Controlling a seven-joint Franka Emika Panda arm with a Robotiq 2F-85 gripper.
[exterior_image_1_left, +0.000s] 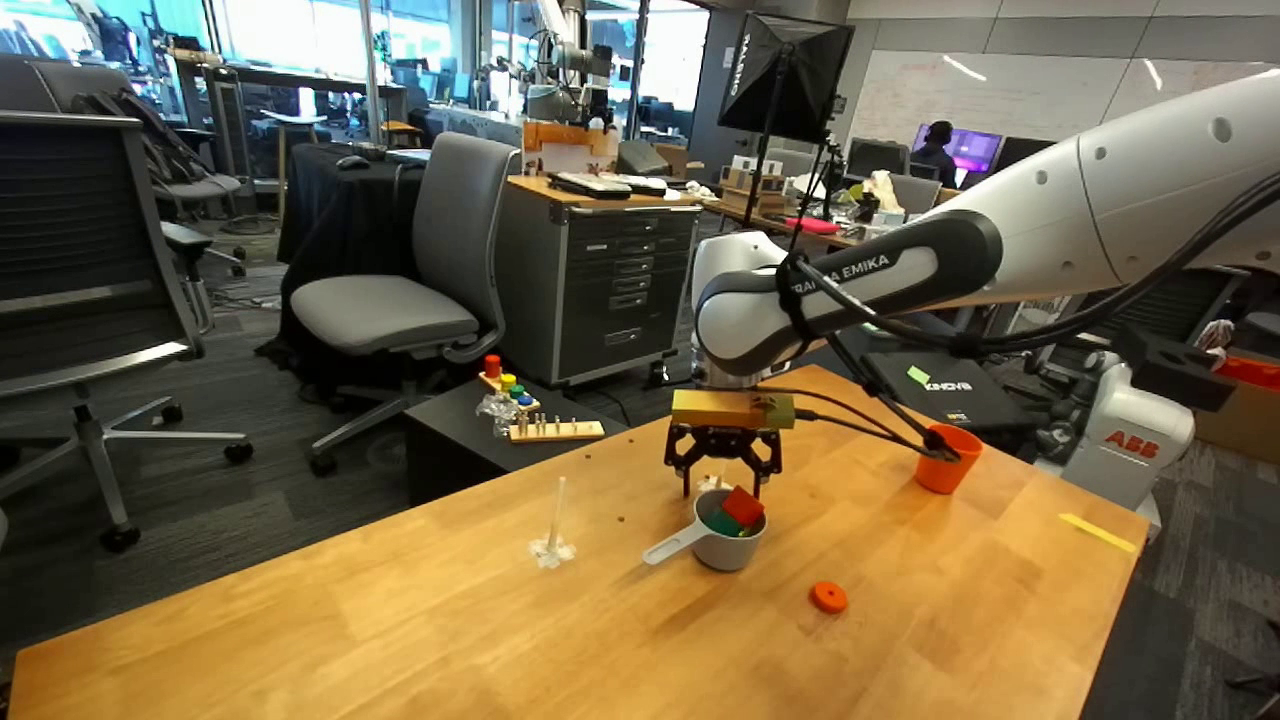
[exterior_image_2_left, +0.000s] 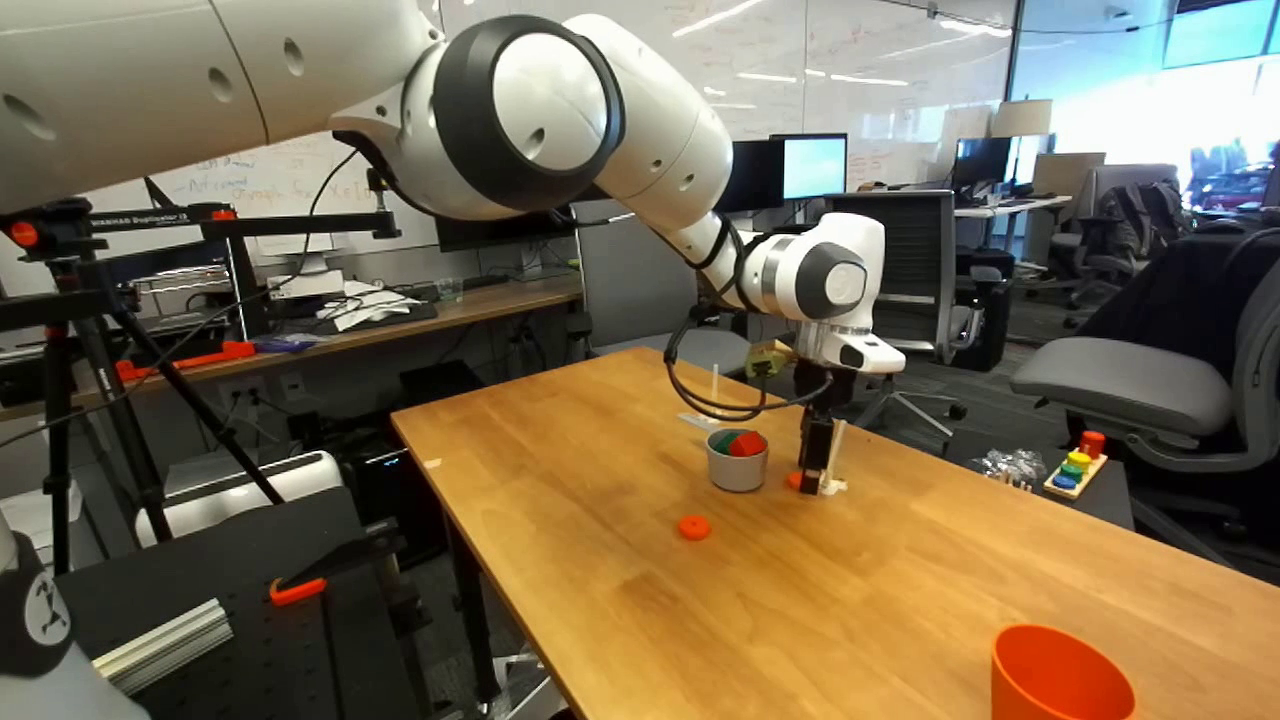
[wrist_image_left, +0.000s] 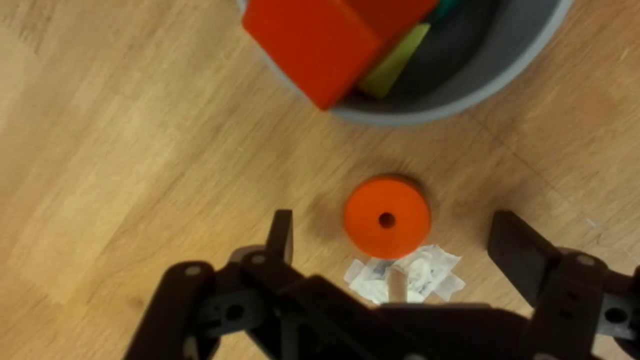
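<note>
Low over the table, my gripper stands open, its two black fingers wide apart. An orange disc (wrist_image_left: 384, 231) with a small centre hole lies on the wood between and below the fingers, touching neither in the wrist view. Just beside the disc, a thin peg (wrist_image_left: 397, 284) rises from a patch of white tape (wrist_image_left: 429, 273). In exterior view 1 the grey pot (exterior_image_1_left: 727, 551) hides this disc. The pot holds a red block (exterior_image_1_left: 743, 506), a green piece (exterior_image_1_left: 722, 522) and something yellow (wrist_image_left: 393, 63). A second orange disc (exterior_image_1_left: 829, 596) lies apart on the table.
Another upright peg (exterior_image_1_left: 557, 516) stands on tape to the left, and the pot's handle (exterior_image_1_left: 675, 545) points that way. An orange cup (exterior_image_1_left: 951, 462) sits near the table's right side. The front of the table is bare.
</note>
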